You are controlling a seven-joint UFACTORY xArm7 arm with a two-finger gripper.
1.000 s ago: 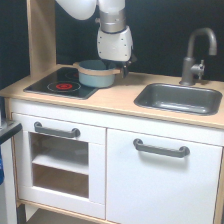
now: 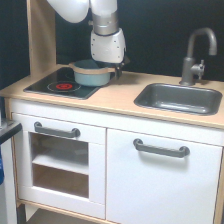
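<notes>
A blue-grey pot [image 2: 91,76] stands at the back right part of the black hob [image 2: 70,94], and its handle is on the right. My white arm reaches down from the top, and the small dark gripper [image 2: 118,68] is at the pot's right side, by the handle. Its fingers are too small to show whether they grip the handle. In front of the pot, to the left, the hob's red ring [image 2: 62,87] is bare.
A steel sink [image 2: 178,98] with a grey tap [image 2: 196,55] lies to the right. Wooden worktop [image 2: 118,92] between hob and sink is clear. Below are an oven door [image 2: 65,130] and a white cupboard [image 2: 160,180], both with grey handles. A wooden post [image 2: 42,40] rises at the left.
The pot has shifted a little to the left on the hob, and my arm and gripper have moved left along with it.
</notes>
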